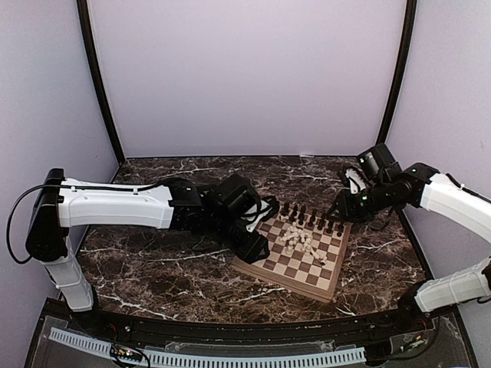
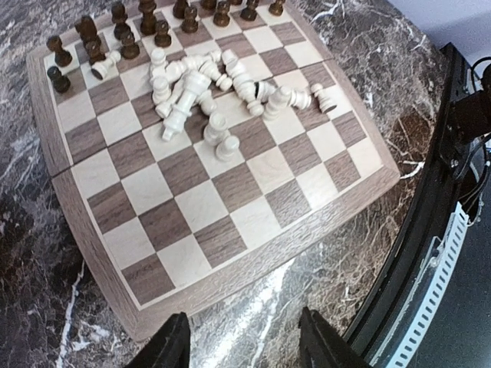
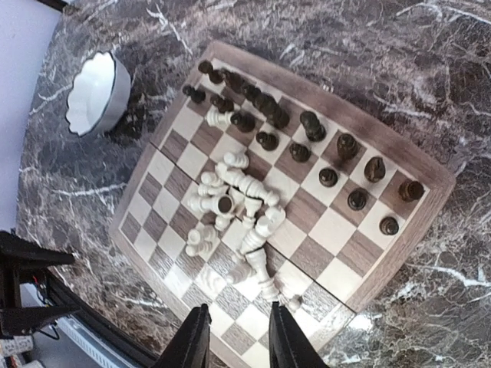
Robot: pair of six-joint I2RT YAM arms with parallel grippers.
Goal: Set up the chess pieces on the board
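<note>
The wooden chessboard (image 1: 288, 270) lies on the marble table. Along its far side stand dark brown pieces (image 2: 192, 17) in two rows; a single white piece (image 2: 106, 65) lies among those at the left end. White pieces (image 3: 245, 188) are heaped over the board's middle, some lying and some upright. Above the board's left side is my left gripper (image 1: 263, 228); its fingers (image 2: 170, 345) stand apart with only table between them. My right gripper, over the far right corner in the top view, is parted as well, nothing between its fingertips.
A white bowl (image 3: 116, 100) stands left of the board in the right wrist view; the left arm hides it from above. Bare marble (image 1: 153, 264) surrounds the board, with a dark rail (image 1: 230, 328) along the front.
</note>
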